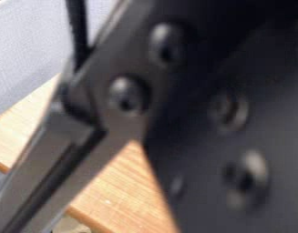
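Note:
Dark metal parts of the arm (176, 109), with bolts and a black cable along one side, fill most of the camera view, very close and blurred at the edges. The gripper's fingers cannot be made out, and whatever lies behind the arm, including any pot, is hidden.
A strip of wooden table (24, 127) shows at the left and below the arm, with a grey fabric partition (29, 45) behind it at the upper left.

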